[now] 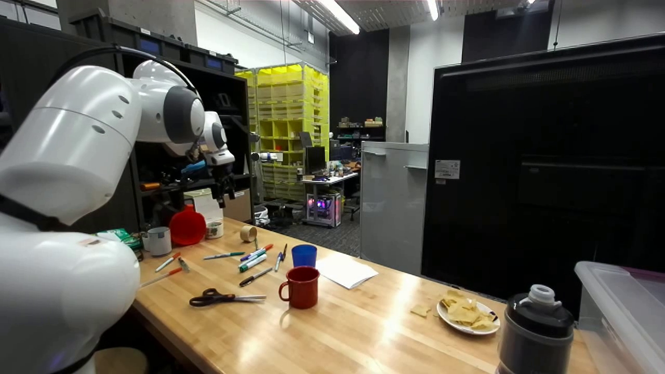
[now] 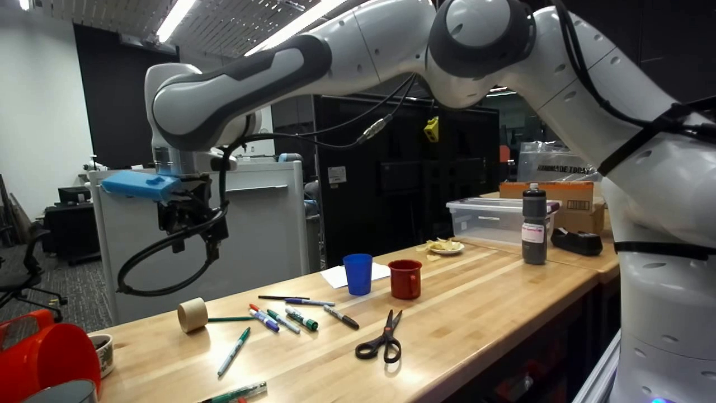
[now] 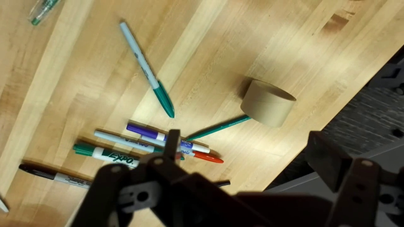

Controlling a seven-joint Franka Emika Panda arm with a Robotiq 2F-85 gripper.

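Observation:
My gripper stands open above the table's far edge, its two dark fingers wide apart and nothing held between them. Below it in the wrist view lies a cardboard-coloured tape roll [image 3: 267, 106] on its side, touching the end of a thin green pencil-like stick [image 3: 219, 128]. A green-capped grey marker [image 3: 145, 66] lies by itself. Several markers lie grouped, among them a green Expo marker [image 3: 109, 155], partly hidden by the left finger. In the second exterior view the gripper [image 2: 194, 248] hangs well above the roll [image 2: 192, 315].
Scissors [image 2: 382, 341], a red mug [image 2: 406, 279] and a blue cup [image 2: 358, 274] stand or lie mid-table. A red pitcher [image 1: 187, 226] and a grey mug [image 1: 159, 241] are at the left end. Chips on a plate [image 1: 468, 331] sit near a bottle [image 1: 536, 330]. Bare wood lies between.

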